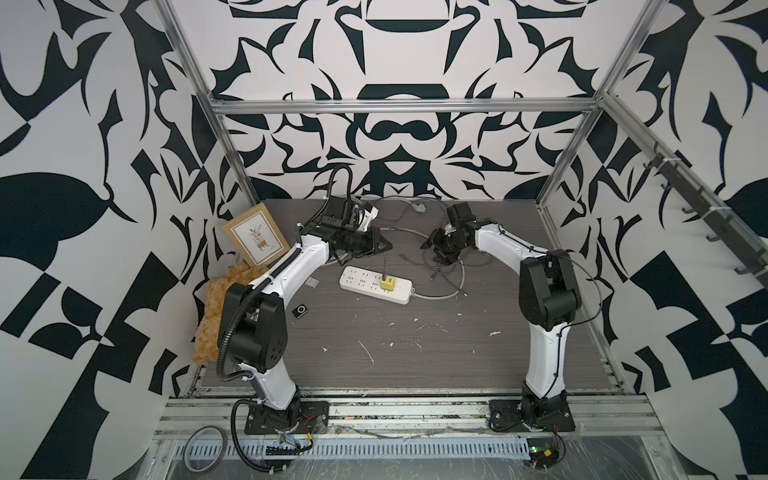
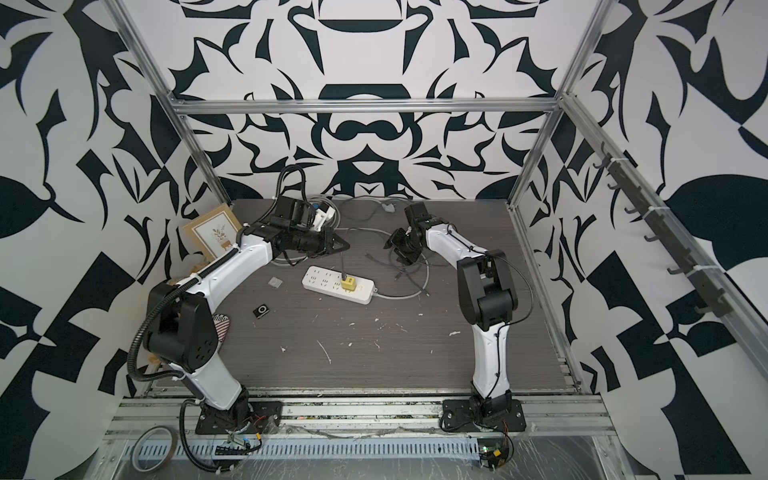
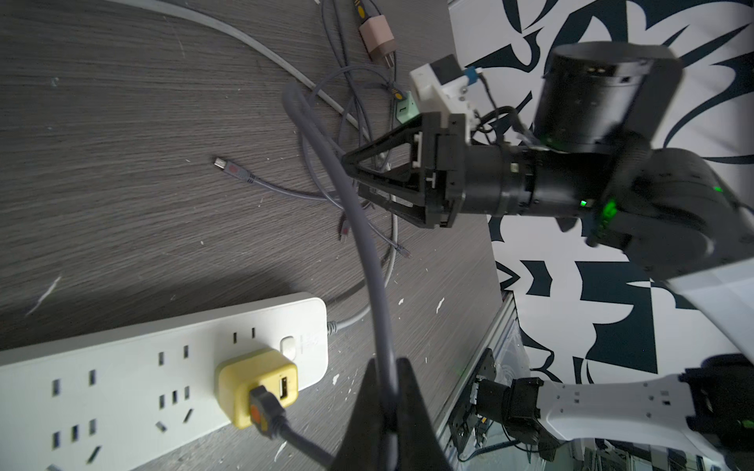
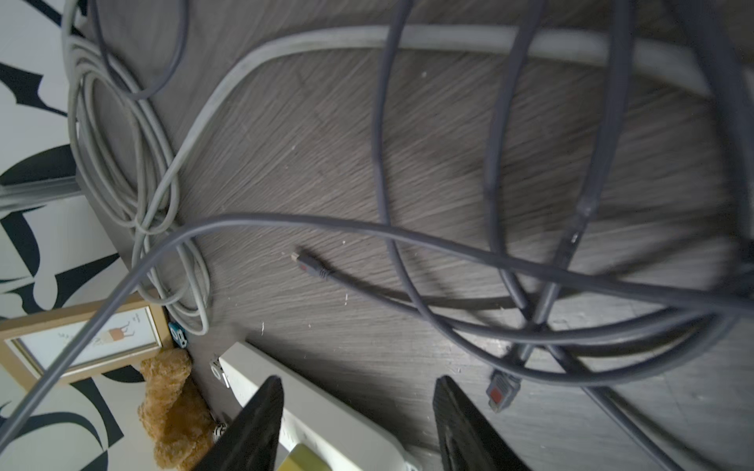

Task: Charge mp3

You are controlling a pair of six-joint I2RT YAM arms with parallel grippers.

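The small black mp3 player (image 1: 300, 310) with a ring-shaped control lies on the table to the left. A yellow charger block (image 3: 257, 383) is plugged into the white power strip (image 3: 169, 353), with a grey cable's plug in it. My left gripper is shut on the grey charging cable (image 3: 366, 239), whose upper stretch rises past the fingers. In the right wrist view, my right gripper stands open over the table with nothing between its fingers. The raised cable crosses that view, clear of those fingers.
More grey cables (image 4: 471, 333) lie tangled around the right gripper. A picture frame (image 1: 257, 235) and a fluffy brown toy (image 1: 216, 316) stand at the left. The front table area holds only small white scraps.
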